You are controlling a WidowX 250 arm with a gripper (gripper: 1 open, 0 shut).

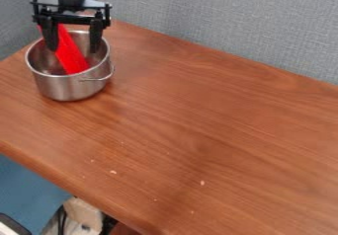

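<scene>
A shiny steel pot (71,85) with a wire handle stands at the upper left of the wooden table. Inside it lies a bright red elongated object (70,53), leaning against the pot's wall. My black gripper (71,37) is over the pot at the top of the red object, its fingers open on either side; whether they touch it is hard to tell.
The wooden table (211,140) is clear across its middle and right. A grey speckled wall borders it at the back and left. Below the table's left edge are a blue surface and some small items at the bottom left.
</scene>
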